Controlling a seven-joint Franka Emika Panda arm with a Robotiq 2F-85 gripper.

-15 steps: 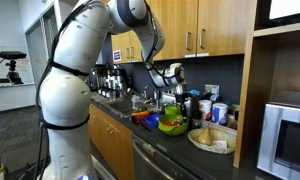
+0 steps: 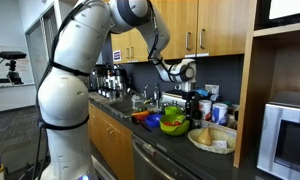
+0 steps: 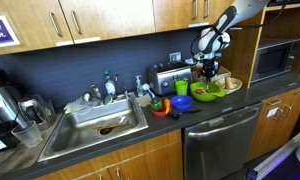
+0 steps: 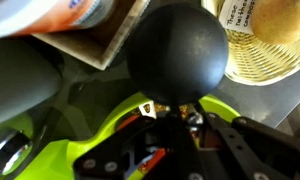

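Note:
My gripper is shut on a dark utensil with a broad, rounded black head [image 4: 177, 55], which reaches out ahead of the fingers in the wrist view. Its handle is mostly hidden between the fingers. Below the gripper lies the bright green bowl [image 4: 75, 155], with red and yellow items inside. Exterior view 2 has the gripper [image 3: 207, 70] above the back of that green bowl [image 3: 207, 96]; exterior view 1 has it [image 2: 191, 90] over the bowl's right side. The held utensil is too small to make out clearly there.
A wicker basket [image 2: 212, 147] with a roundish bread-coloured item sits right of the bowl. Canisters [image 2: 219, 113] stand behind it, near the wall. A silver toaster [image 3: 167, 80] and green cup [image 3: 182, 87] are left. The front counter right of the bowl is partly clear.
Over the last second the arm's wrist and gripper have shifted to the right in exterior view 1. The bowl and basket have stayed in place.

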